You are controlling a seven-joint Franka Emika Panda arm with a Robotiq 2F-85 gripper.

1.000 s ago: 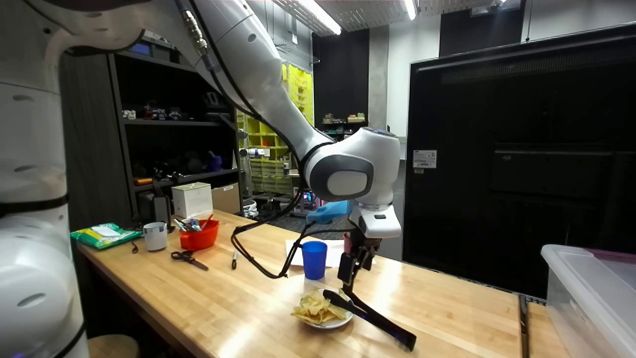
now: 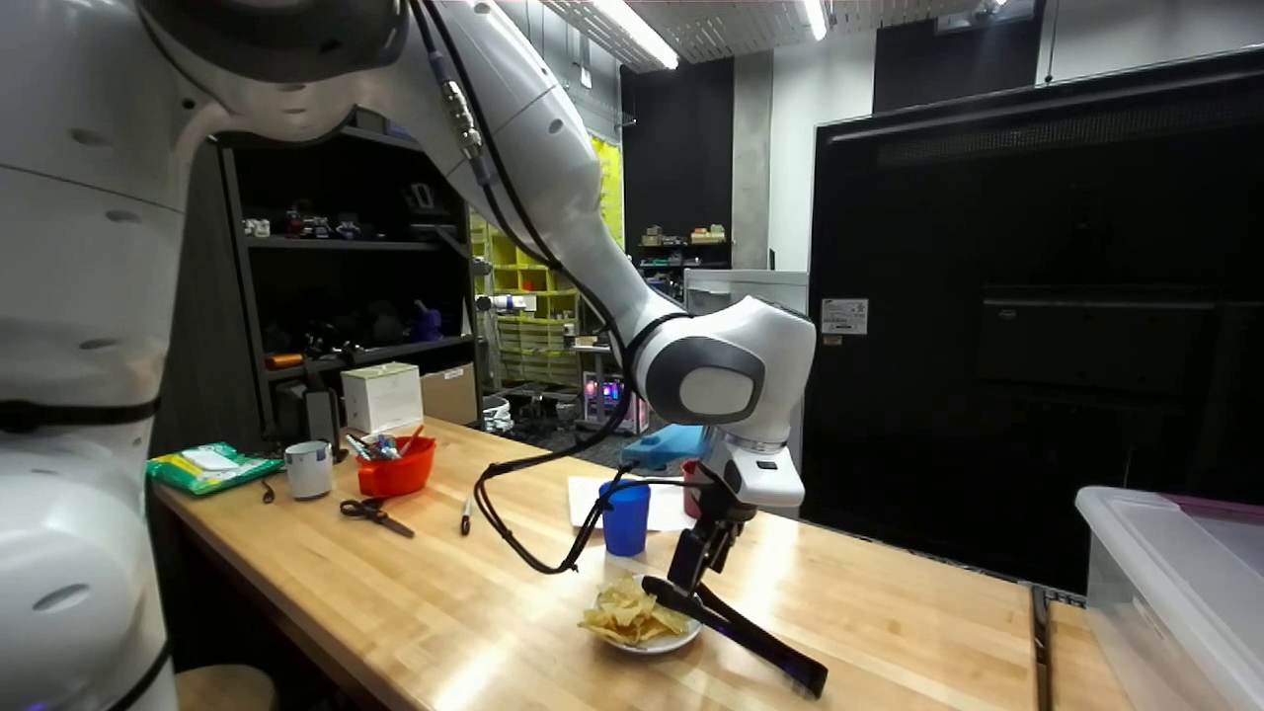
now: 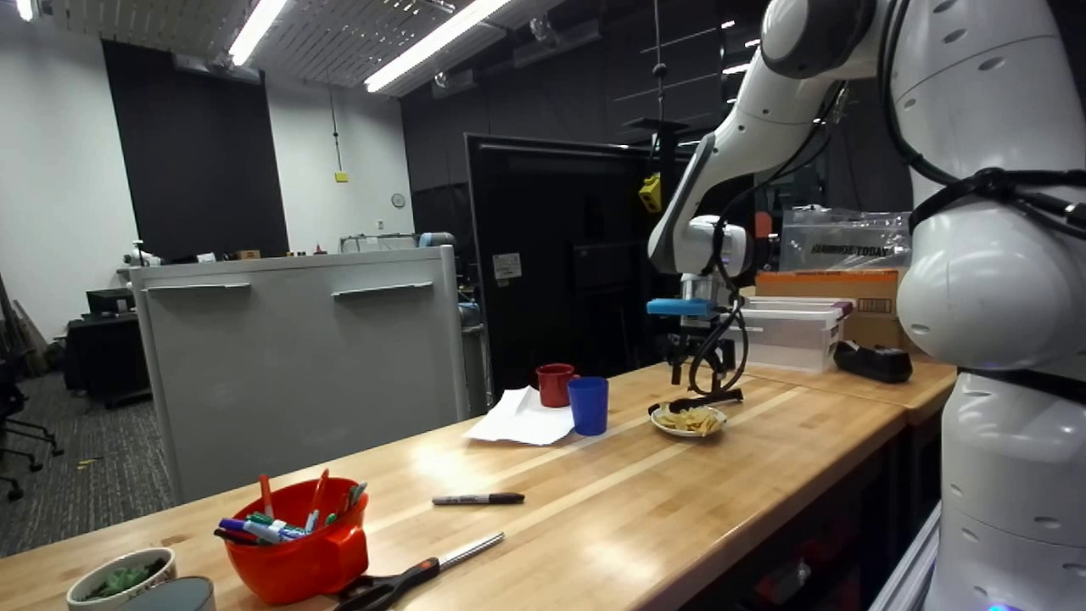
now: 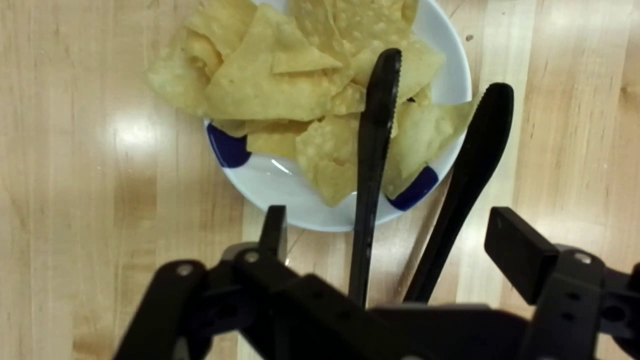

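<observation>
Black tongs (image 4: 376, 138) lie with one arm across a white plate (image 4: 282, 186) of tortilla chips (image 4: 270, 78). Their other arm (image 4: 468, 174) passes beside the plate's rim. In the wrist view my gripper is open, its two fingers set wide on either side of the tongs, touching neither as far as shows. The tongs' hinge end is hidden there behind the gripper body, but exterior view 1 has the tongs (image 2: 764, 640) reaching over the table away from the plate. There the gripper (image 2: 687, 569) hangs just above them.
A blue cup (image 2: 625, 517) stands behind the plate, near a red mug (image 3: 556, 383) and white paper (image 3: 521, 417). Further off are a marker (image 3: 478, 499), scissors (image 3: 417, 575) and a red pen holder (image 3: 295, 545). Table around the plate's front is clear.
The arm has shifted slightly right in exterior view 1, and the gripper has tilted a little over the tongs. Plate and tongs look unmoved.
</observation>
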